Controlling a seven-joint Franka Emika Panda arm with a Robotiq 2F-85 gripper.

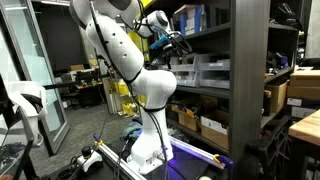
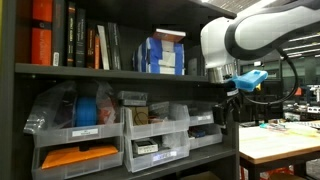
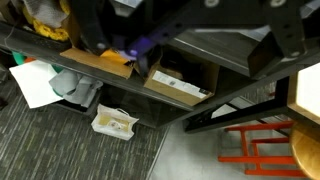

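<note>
My gripper hangs high in front of the dark shelf unit, at the end of the raised white arm. In exterior view 2 the arm's last links stand at the right, before the shelf. Dark, blurred gripper parts fill the top of the wrist view. The fingers are open, and I see nothing held between them. Clear plastic bins stand stacked on the shelf: an upper left bin with bagged and blue items, a lower left bin with an orange packet, and middle bins.
Books and blue-white boxes line the upper shelf. Below me are an open cardboard box and a white paper bag on the floor. A wooden table stands at the right.
</note>
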